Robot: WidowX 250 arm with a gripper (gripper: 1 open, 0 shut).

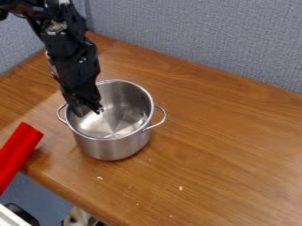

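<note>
A steel pot (122,141) with two side handles stands on the wooden table at the left of centre. My black gripper (85,108) reaches down from the upper left, its tip at the pot's left inner side, inside or over the rim. Nothing shows held in it; its fingertips are too small and dark to read clearly.
A red cylindrical object (17,152) lies at the left front edge of the table. The wooden table (224,150) is clear to the right. A grey padded wall (200,35) borders the back.
</note>
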